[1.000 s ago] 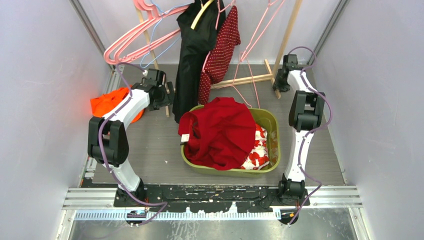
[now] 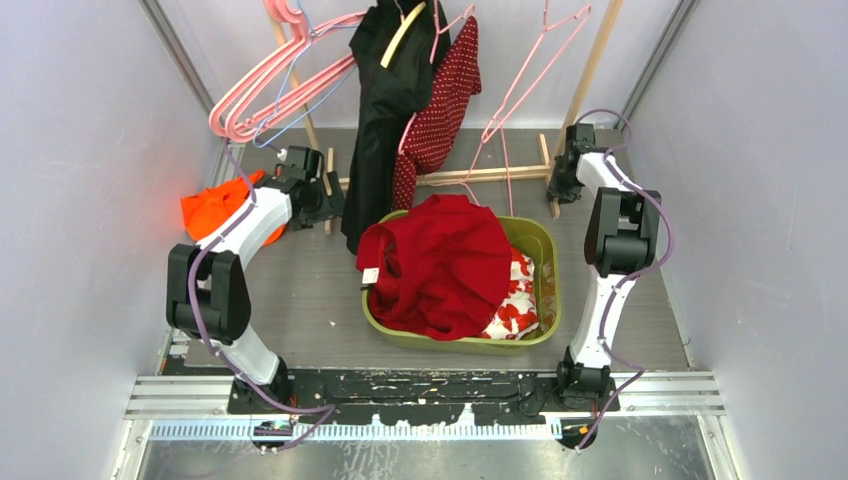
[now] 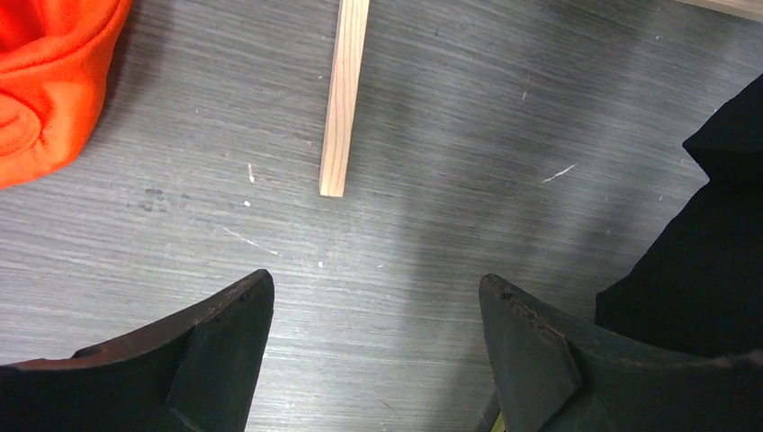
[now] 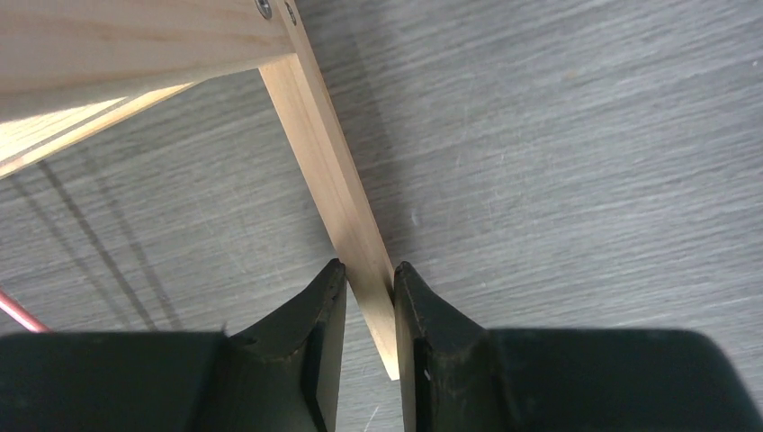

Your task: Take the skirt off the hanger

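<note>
Clothes hang on the wooden rack: a black garment [image 2: 375, 120] and a red dotted garment [image 2: 437, 120]; which is the skirt I cannot tell. My left gripper stands open above the grey floor beside the black garment, nothing between its fingers. My right gripper is at the rack's right foot [image 4: 324, 162], its fingertips closely either side of that wooden bar; whether they grip it I cannot tell.
A green basket [image 2: 548, 280] with red and floral clothes fills the front middle. An orange cloth [image 2: 205, 208] lies at left. Empty pink hangers [image 2: 240, 100] hang at upper left.
Both arms have shifted slightly toward the front, the left also leftward and the right rightward. The rack's base and some hangers have moved a little.
</note>
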